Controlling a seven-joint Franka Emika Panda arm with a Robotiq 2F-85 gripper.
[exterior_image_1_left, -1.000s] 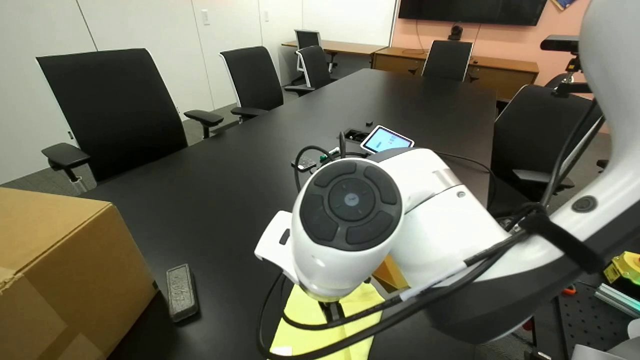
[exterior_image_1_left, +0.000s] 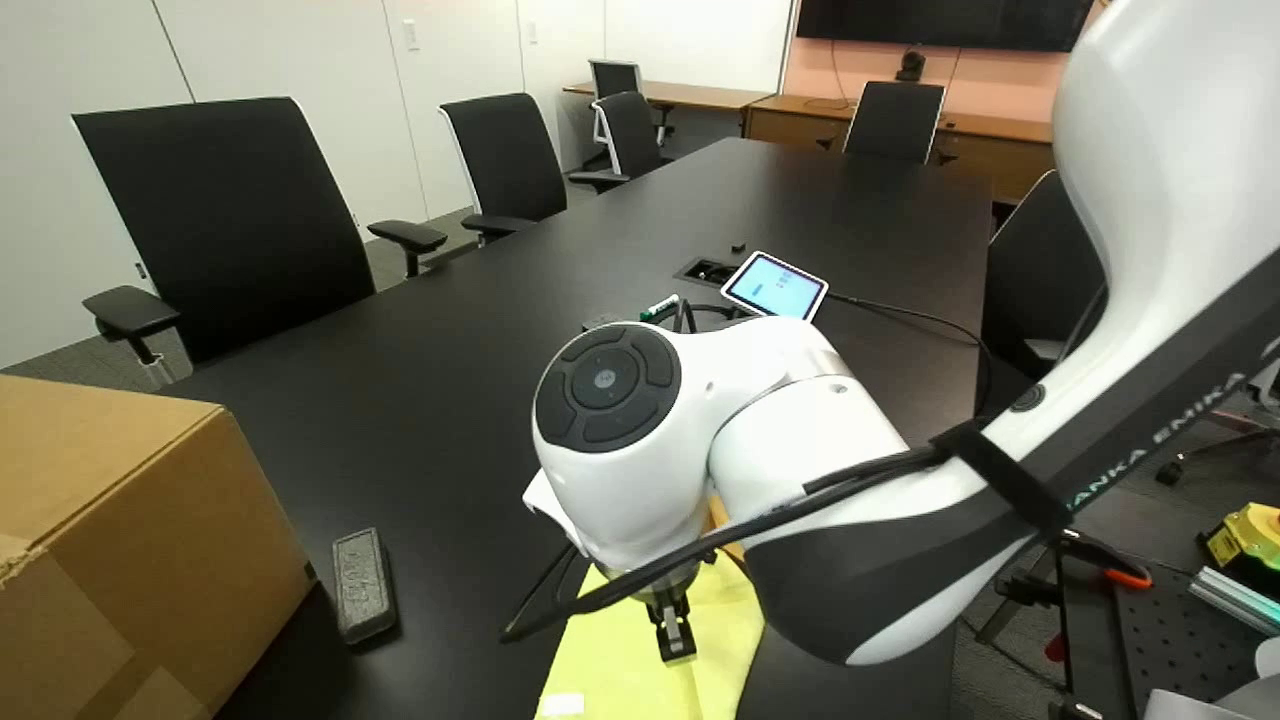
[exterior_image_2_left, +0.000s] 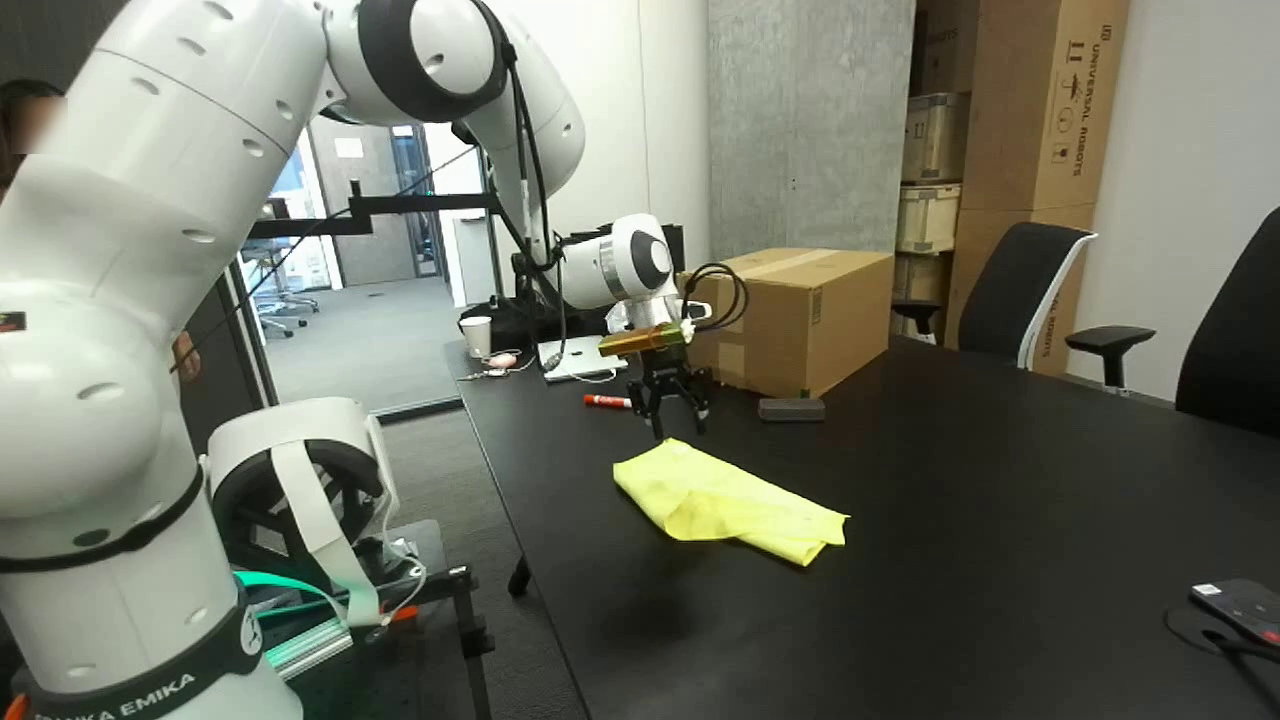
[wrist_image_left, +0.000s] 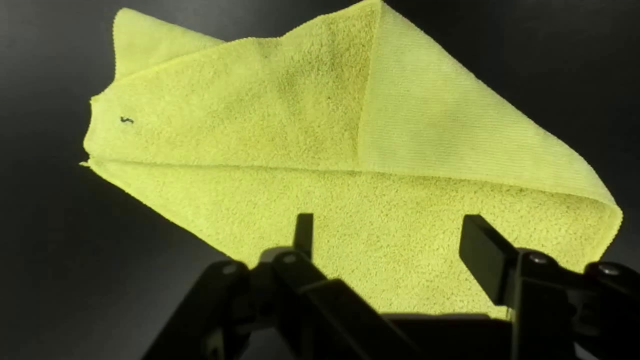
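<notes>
A yellow cloth (wrist_image_left: 240, 120) lies on the dark table, with one corner folded over and a raised crease running across it. In exterior view 2 the whole cloth (exterior_image_2_left: 726, 498) shows, spread lengthwise on the table. My gripper is open above the cloth's near part, its two fingers well apart and only yellow fabric visible below the gap. From exterior view 2 the gripper (exterior_image_2_left: 680, 430) hangs pointing down by the cloth's far end. The arm covers part of the cloth (exterior_image_1_left: 720, 612) in exterior view 1.
A cardboard box (exterior_image_2_left: 780, 324) and a dark eraser (exterior_image_2_left: 792, 410) stand beyond the cloth. A red marker (exterior_image_2_left: 607, 401), a white cup (exterior_image_2_left: 476, 337) and cables lie near the table's far left edge. A tablet (exterior_image_1_left: 775, 286) sits farther down the table. Right of the cloth, the tabletop is clear.
In exterior view 1 the arm's wrist has shifted left and tilted, and the gripper's lower part now shows more plainly over the cloth. The cloth looks unmoved.
</notes>
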